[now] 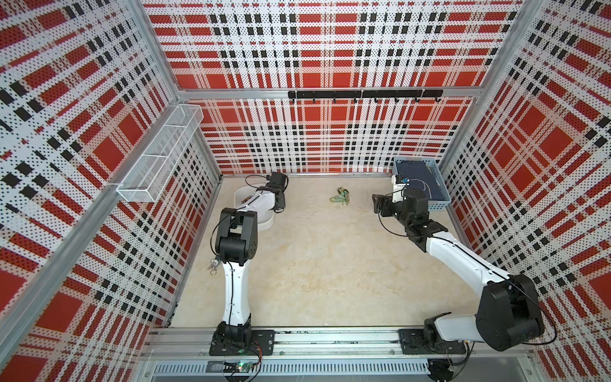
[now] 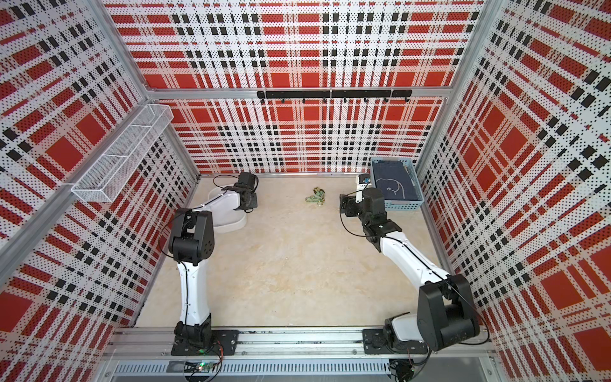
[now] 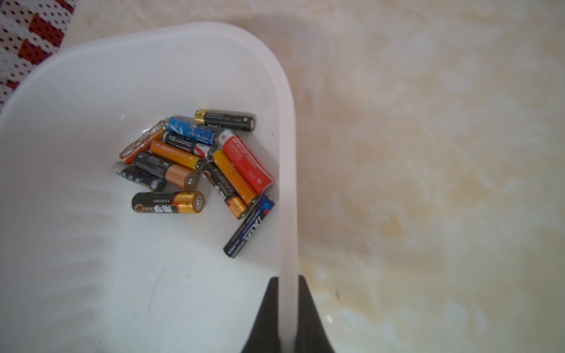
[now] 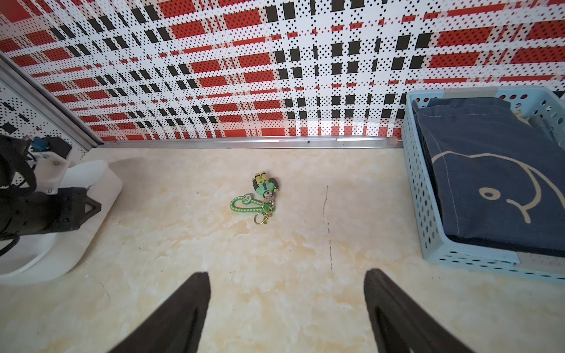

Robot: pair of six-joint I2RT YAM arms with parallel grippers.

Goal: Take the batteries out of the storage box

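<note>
A white storage box (image 3: 286, 176) stands at the back left of the table, its near part under the left arm in the top left view. Inside lie several loose batteries, among them a red battery (image 3: 246, 160), a black-and-gold battery (image 3: 167, 202) and a dark blue battery (image 3: 249, 226), gathered towards the right wall. My left gripper is shut on the box's right rim, one finger inside the wall and one outside. Over the open table my right gripper stands open, with nothing between its fingers.
A green keychain (image 4: 266, 197) lies near the back middle. The blue basket (image 4: 425, 206) holding dark cloth stands at the back right. Partly hidden by the left arm, a small metal keyring (image 1: 214, 266) rests near the left wall. The central table (image 1: 324, 267) is clear.
</note>
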